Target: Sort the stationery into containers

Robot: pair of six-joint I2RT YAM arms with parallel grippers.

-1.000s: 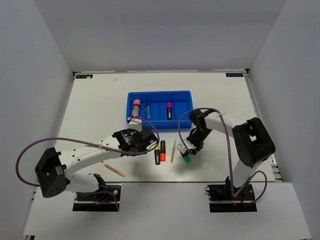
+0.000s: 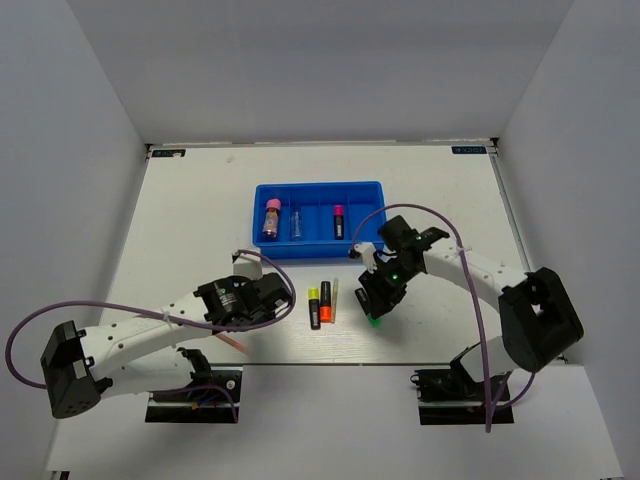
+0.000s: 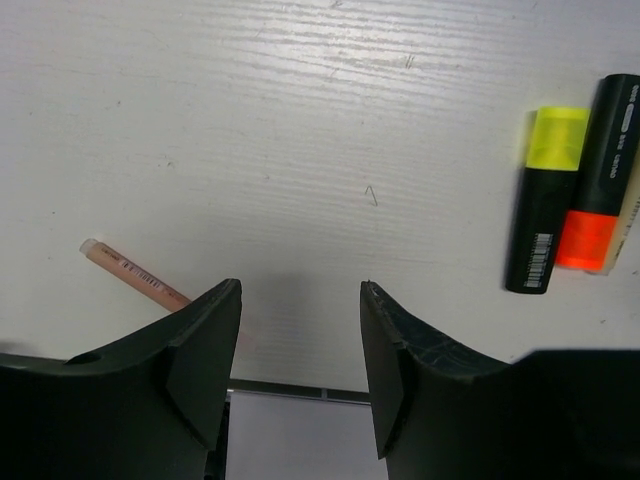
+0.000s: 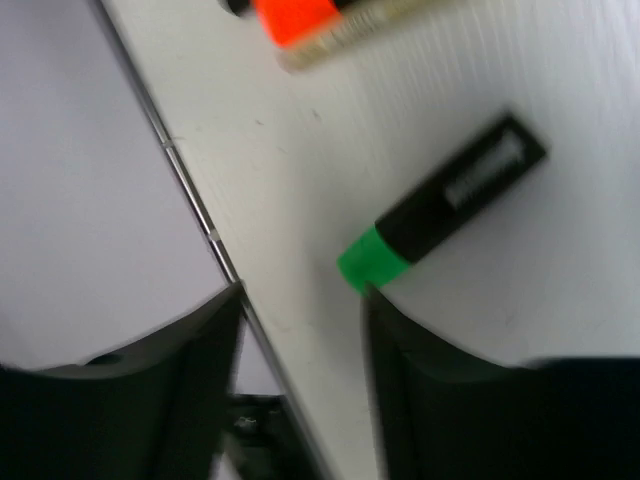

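A blue divided container (image 2: 319, 247) holds several items at the back. My left gripper is open above the table, with a pinkish pen (image 3: 135, 275) to its left and yellow (image 3: 540, 200) and orange (image 3: 598, 190) highlighters to its right, beside a pale pen (image 2: 334, 301). My right gripper is over the green-and-black highlighter (image 4: 440, 200), which lies on the table just beyond its fingers. The right wrist view is blurred, and that gripper's fingertips are apart.
The front table edge (image 2: 290, 364) runs close below both grippers. The table's back left and right areas are clear.
The left arm has moved left and toward the front. The right arm's elbow has shifted toward the front and right. The pale pen appears shifted left, next to the orange highlighter.
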